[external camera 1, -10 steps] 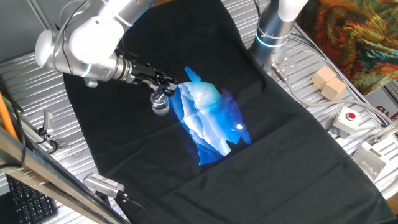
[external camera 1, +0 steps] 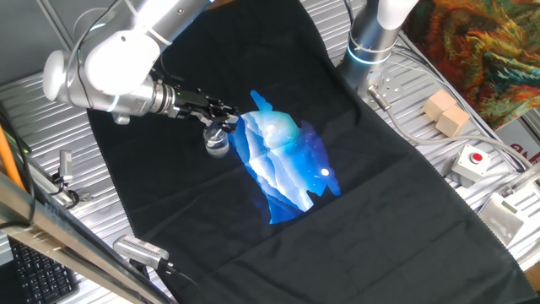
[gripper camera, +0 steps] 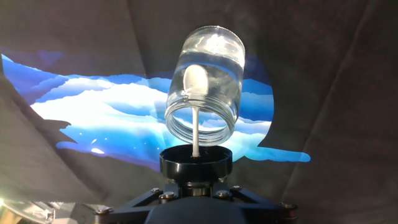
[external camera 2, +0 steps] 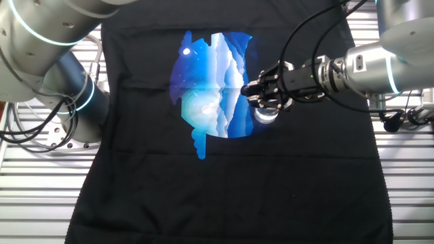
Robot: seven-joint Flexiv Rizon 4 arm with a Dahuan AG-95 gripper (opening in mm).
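Note:
A clear glass jar [gripper camera: 208, 78] lies across the middle of the wrist view, its threaded mouth facing my gripper. My gripper appears shut on a round black cap [gripper camera: 196, 167], from which a thin white stick [gripper camera: 196, 134] with an oval white end rises. The stick overlaps the jar's mouth and its oval end shows against the glass; whether it is inside cannot be told for certain. In exterior view 1 the jar [external camera 1: 217, 142] is just below the gripper tip [external camera 1: 226, 118]. Exterior view 2 shows the jar [external camera 2: 266, 116] partly hidden behind the gripper [external camera 2: 261, 93].
Black cloth [external camera 1: 371, 228] covers the table, with a bright blue cloud picture [external camera 1: 283, 160] beside the jar. Wooden blocks [external camera 1: 445, 114] and a red-button box [external camera 1: 469, 165] lie off the cloth at right. My own arm's base [external camera 1: 371, 46] stands at the cloth's edge. Much of the cloth is bare.
The arm's wrist section has shifted slightly, lower in exterior view 1. The gripper tip and jar show almost no change of place.

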